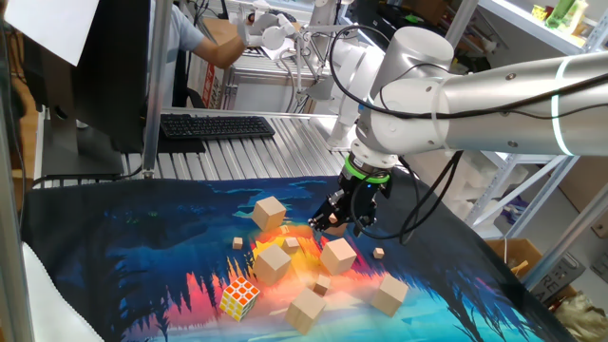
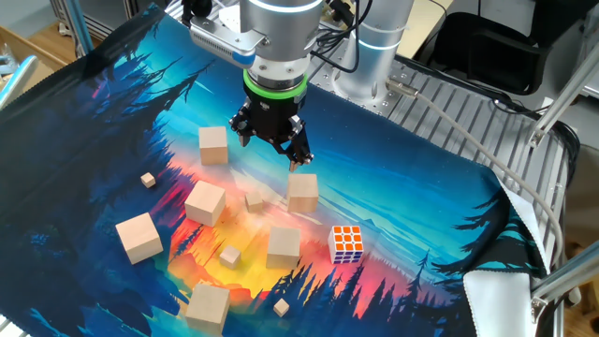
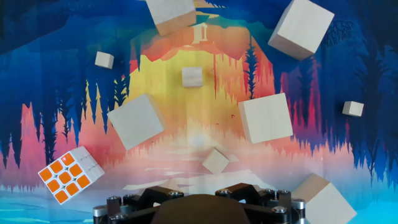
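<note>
My gripper (image 2: 270,153) hangs above the cloth with its fingers spread apart and nothing between them; it stands open. Along the bottom of the wrist view the fingers (image 3: 163,194) show on both sides of a dark rounded body. A puzzle cube (image 3: 67,177) with an orange face lies at lower left there. Several large plain wooden blocks are scattered about, among them one block (image 3: 265,117) right of centre and another block (image 3: 137,121) left of it. Smaller wooden cubes lie between them: one small cube (image 3: 216,160) is closest ahead of the fingers, another small cube (image 3: 193,76) farther up.
The colourful forest-print cloth (image 2: 412,234) covers the table. One large block (image 3: 322,202) is partly cut off at lower right in the wrist view. A keyboard (image 1: 217,126) lies on the slatted metal surface behind. Bare cloth lies right of the puzzle cube in exterior view 2.
</note>
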